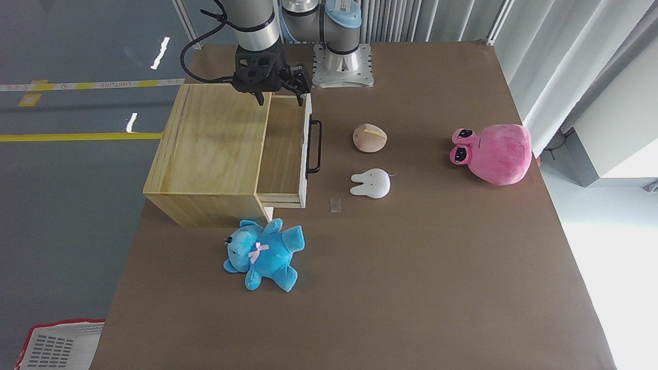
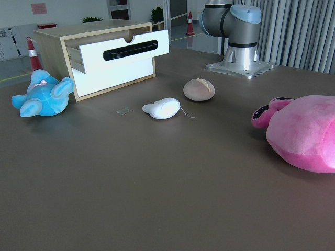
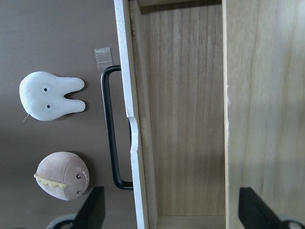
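The black gripper hangs above the back part of the wooden cabinet's open drawer; in the wrist view its fingers are spread wide and open, with nothing between them but the drawer below. The drawer is empty, with a black handle on its white front. Beside it on the table lie a white plush with two long ears and a beige round plush.
A blue bear lies in front of the cabinet. A pink plush sits at the right. A clear small patch is by the drawer. The table's front half is mostly clear.
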